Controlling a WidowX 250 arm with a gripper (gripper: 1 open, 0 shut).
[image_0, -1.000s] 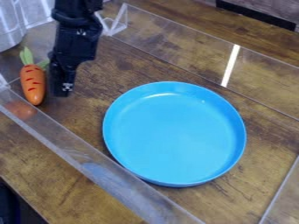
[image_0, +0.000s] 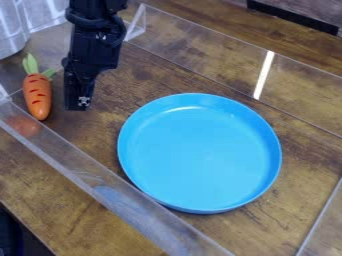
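Observation:
The black gripper (image_0: 80, 90) hangs over the wooden counter at the upper left, its fingertips low and just right of an orange carrot (image_0: 38, 94) with a green top. Whether the fingers are apart is hard to make out; the carrot lies outside them. A blue round plate (image_0: 198, 152) lies at the centre right.
A clear plastic wall (image_0: 107, 192) runs diagonally along the lower left. A white object (image_0: 16, 22) is at the top left corner. The wooden surface (image_0: 201, 60) above the plate is clear.
The gripper has shifted slightly right, away from the carrot. The carrot and plate look unmoved.

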